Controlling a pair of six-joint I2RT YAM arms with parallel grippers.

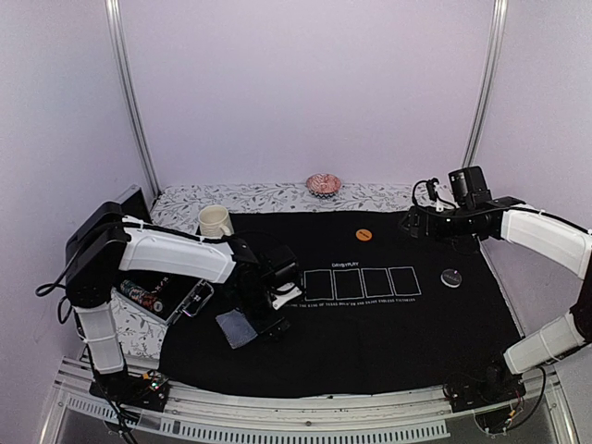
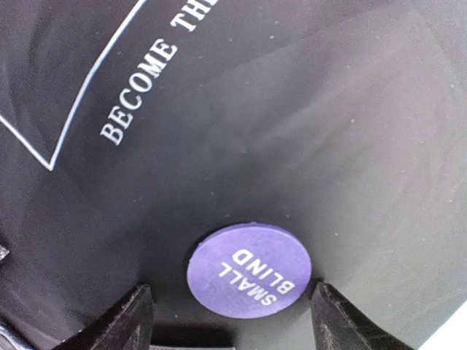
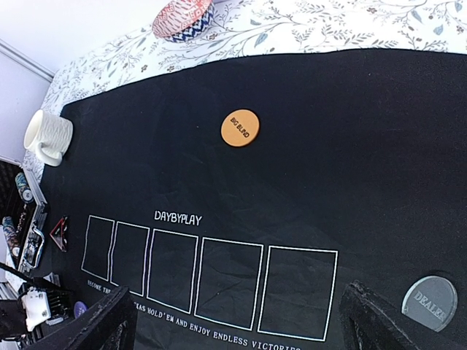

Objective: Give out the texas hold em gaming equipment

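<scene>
A purple "SMALL BLIND" disc lies flat on the black playing mat. My left gripper is open above it; in the left wrist view the disc appears between the spread fingertips, and I cannot tell whether they touch it. From the top, the left hand hides this disc. My right gripper hangs open and empty over the mat's right side. An orange "BIG BLIND" disc rests near the back of the mat, and a grey "DEALER" disc at its right. A bluish card-like square lies left of my left gripper.
At the left are a white mug and a dark case holding chips. A red patterned bowl stands at the back on the floral cloth. The mat's front right is bare.
</scene>
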